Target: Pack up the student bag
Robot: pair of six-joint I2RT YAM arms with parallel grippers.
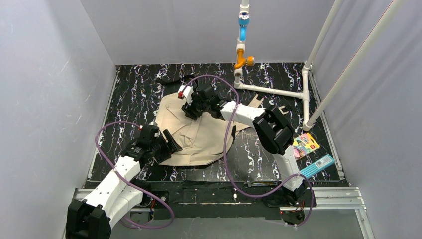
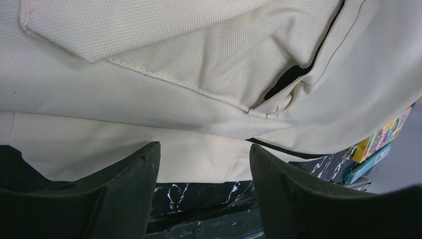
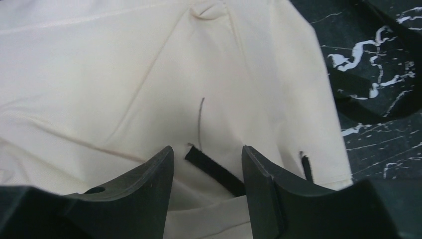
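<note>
The cream cloth bag [image 1: 211, 134] lies flat in the middle of the black marbled surface. In the left wrist view, my left gripper stands open over the bag's near edge, and no object shows between its fingers. Toward the bag's upper side, my right gripper is open. A short black strap, likely a zipper pull [image 3: 216, 172], shows between and below its fingertips against the cloth, not clearly gripped. A colourful yellow-edged book or pack [image 1: 305, 145] and a light blue flat pack [image 1: 317, 166] lie at the right.
A black strap [image 1: 171, 81] lies behind the bag at upper left. White pipes [image 1: 271, 90] frame the back right corner. Bare marble [image 1: 254, 159] is free to the right of the bag.
</note>
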